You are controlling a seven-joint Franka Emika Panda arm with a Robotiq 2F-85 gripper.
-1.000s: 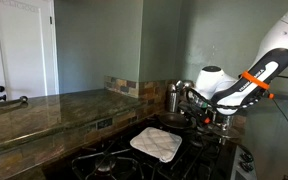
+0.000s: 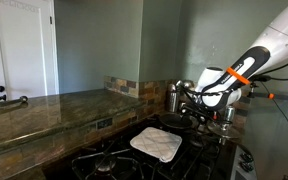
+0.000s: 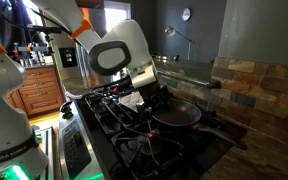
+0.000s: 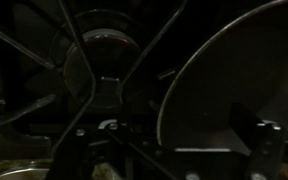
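A dark frying pan (image 3: 177, 113) sits on the stove, its long handle (image 3: 222, 137) reaching toward the right in exterior view 2. In the wrist view the curved pan rim (image 4: 168, 103) fills the right side. My gripper is open over the stove near the pan, its dark fingers (image 4: 259, 137) low in that view. I see nothing held, though the wrist view is very dark. In exterior view 1 the pan (image 2: 172, 121) lies behind a white folded cloth or pad (image 2: 157, 144) on the stove.
Bare burner grates (image 3: 149, 150) lie in front of the pan. A metal canister (image 2: 173, 98) stands by the back wall. The long stone counter (image 2: 59, 112) is clear. Tiled backsplash (image 3: 254, 95) bounds the stove.
The arm has shifted a little, its orange band moving left and slightly up in exterior view 1. The gripper remains near the pan. Pan and white cloth appear unmoved.
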